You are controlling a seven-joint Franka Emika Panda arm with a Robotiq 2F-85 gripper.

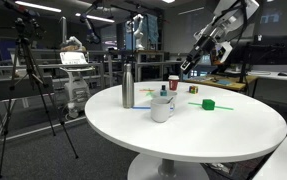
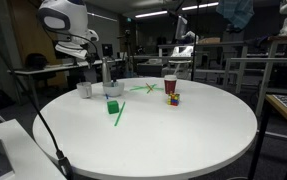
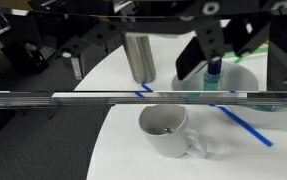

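Observation:
My gripper is open and empty, raised above the table in the exterior views. Below it in the wrist view are a white mug (image 3: 165, 132) and a steel bottle (image 3: 140, 58). A light bowl (image 3: 245, 82) with a small blue-capped bottle (image 3: 214, 72) in it sits to the right, partly hidden by a finger. Exterior view 1 has the mug (image 1: 161, 109) near the middle of the table and the steel bottle (image 1: 128, 87) standing behind it to the left. On the right lies a green cube (image 1: 208, 105).
The round white table (image 2: 173, 145) also holds a red cup (image 2: 170, 84), a multicoloured cube (image 2: 173, 100) and several thin coloured strips. A blue strip (image 3: 245, 126) lies beside the mug. The table's front portion in exterior view 2 is clear. A tripod (image 1: 25, 75) stands off to the left.

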